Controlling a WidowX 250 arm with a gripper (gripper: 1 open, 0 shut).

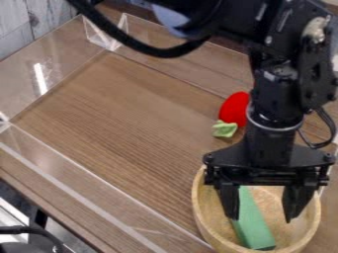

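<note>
My black gripper [268, 180] is open and hangs over a pale wooden bowl [208, 210] at the lower right, its two fingers reaching down at either side of the bowl's inside. A long green object [251, 227] lies in the bowl between and below the fingers, partly hidden by the gripper.
A red object [234, 106] and a small light-green item [224, 129] sit on the wooden table [113, 119] behind the gripper. The table's left half is bare. A clear container [105, 32] stands at the far upper left.
</note>
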